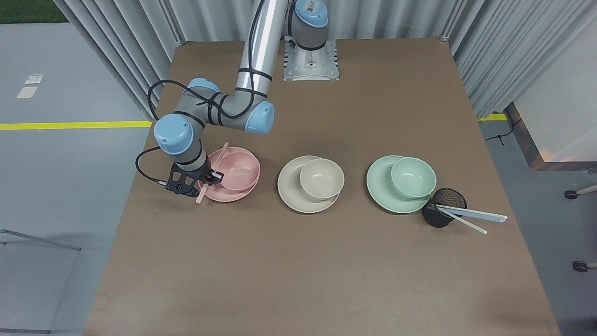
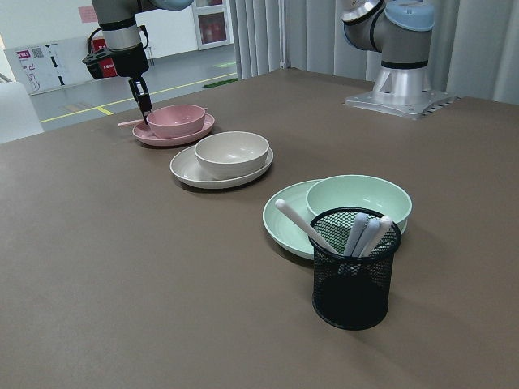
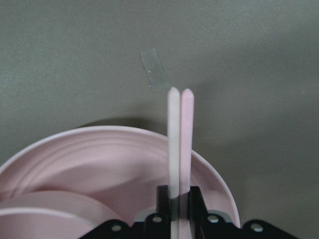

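My gripper is shut on a pair of pink chopsticks [image 3: 186, 139], low over the left side of the pink plate [image 3: 124, 159]; one looks paler in the wrist view. The pink bowl [image 1: 238, 168] sits on that plate, just right of the chopsticks. In the left camera view my gripper [image 2: 144, 109] is behind the pink bowl [image 2: 176, 119], where the chopsticks are mostly hidden.
A white bowl [image 1: 322, 178] on a white plate and a green bowl [image 1: 413, 178] on a green plate stand rightward. A black mesh cup [image 2: 351, 296] holds several chopsticks. The table's front [image 1: 319, 280] is clear.
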